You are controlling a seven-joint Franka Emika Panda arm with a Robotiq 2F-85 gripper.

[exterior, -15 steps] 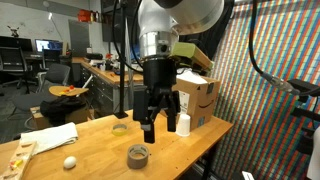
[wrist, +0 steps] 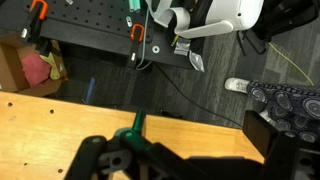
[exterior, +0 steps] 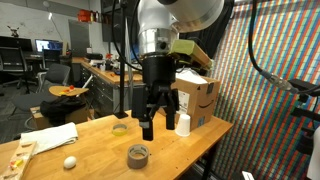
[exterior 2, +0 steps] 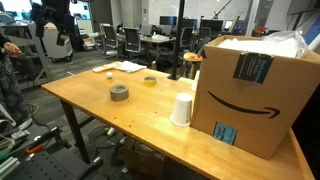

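Observation:
My gripper [exterior: 161, 128] hangs in the air near the front edge of the wooden table, its two dark fingers wide apart and nothing between them. In the wrist view the gripper looks down past the table edge, with the left finger over wood and the right one near the floor. A grey tape roll [exterior 2: 119, 97] lies flat on the table, clear of the gripper. Farther back is a thinner, yellowish roll [exterior 2: 150, 81]. An upright white cup [exterior 2: 181, 109] stands by the cardboard box [exterior 2: 235, 105], and a small white ball [exterior: 70, 162] rests toward the other end.
A folded white cloth [exterior: 50, 137] and a light tray [exterior: 15, 162] lie at the ball's end of the table. The large box blocks the opposite end. Bare wood surrounds the grey roll. Below the edge, the wrist view shows a black rail [wrist: 85, 38] and cables.

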